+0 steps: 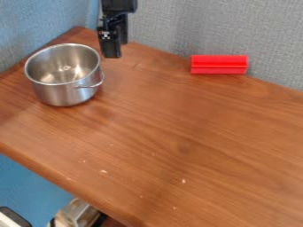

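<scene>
A steel pot [64,85] with a wire handle sits at the left of the wooden table. A red block-like object [219,65] lies at the back right against the grey wall. My black gripper [112,51] hangs above the table just behind and right of the pot, pointing down, with nothing visible held; its fingertips are small and dark in this view.
Grey padded panels stand behind the table and along the left. The middle and right of the table are otherwise clear. A metal fixture [76,215] shows below the table's lower left edge.
</scene>
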